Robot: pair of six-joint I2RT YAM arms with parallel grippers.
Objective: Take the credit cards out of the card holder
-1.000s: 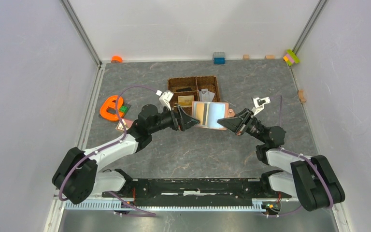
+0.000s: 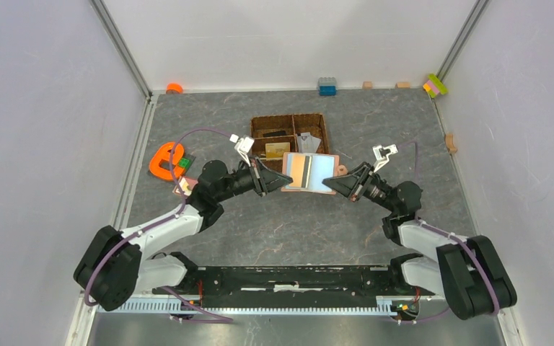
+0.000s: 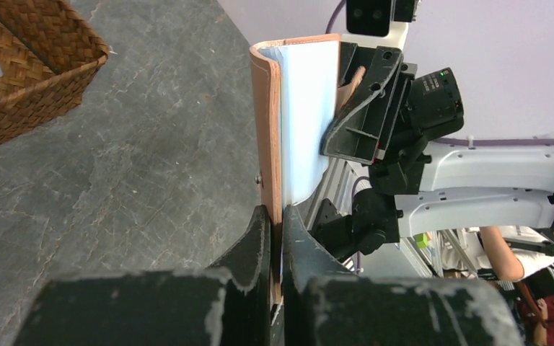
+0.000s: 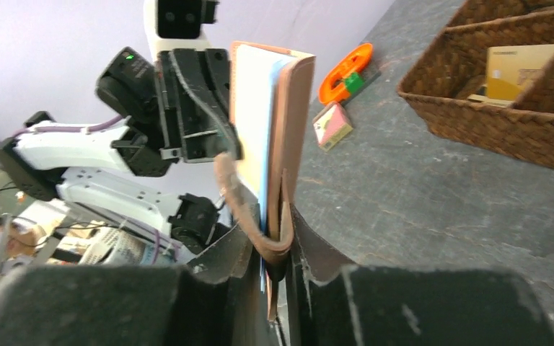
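Observation:
The card holder [image 2: 308,172] is spread open between my two arms above the table, tan at its edges. A yellowish card [image 2: 298,171] and a dark strip show on its left half; its right half is pale blue-white. At the holder's left edge, my left gripper is shut on it, the tan cover between its fingers. My right gripper is at the opposite edge, its fingers close on either side of the holder and its tan strap [image 4: 286,223]. Whether those fingers press on it I cannot tell.
Behind the holder stands a woven divided basket [image 2: 273,117]; a gold card [image 2: 277,150] and clear pieces lie inside. An orange ring-shaped object [image 2: 160,159] and a small pink box [image 4: 332,124] are at the left. The table's front is clear.
The holder and both grippers have shifted slightly to the left. The basket and other objects have not moved.

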